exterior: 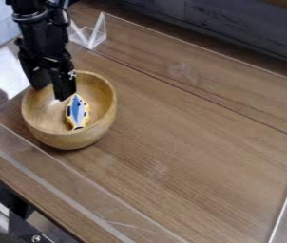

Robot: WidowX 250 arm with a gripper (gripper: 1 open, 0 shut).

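Note:
My black gripper [51, 81] reaches down from the top left over the back left part of a tan wooden bowl [89, 133], its fingers open. Inside the bowl, right of and below the gripper, lies a small white and blue object [76, 113], apart from the fingers. I cannot tell whether anything else is between the fingertips.
The bowl stands on a wooden table [197, 133] with wide bare space to the right and front. A clear plastic piece [89, 33] is at the back left. A pale metallic surface lies along the left edge.

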